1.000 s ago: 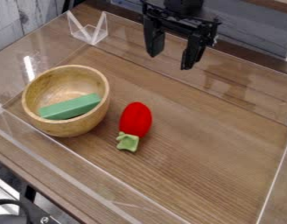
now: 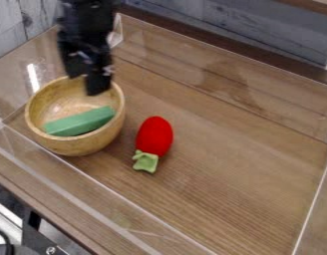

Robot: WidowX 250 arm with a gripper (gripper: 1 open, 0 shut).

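My gripper (image 2: 81, 68) hangs over the back part of a tan bowl (image 2: 111, 100) on the left; it is dark and blurred, open. Inside the bowl lies a green elongated object (image 2: 79, 122). To the bowl's right, on the wooden table, lies a red object with a pale green top (image 2: 156, 135), resembling a strawberry or radish, its green end toward the front.
The wooden table (image 2: 239, 120) is clear across the right and back. Its left edge shows at the lower left, with darkness beyond.
My gripper has moved left from the back centre and right of the table to above the bowl. The bowl and the objects have not moved.
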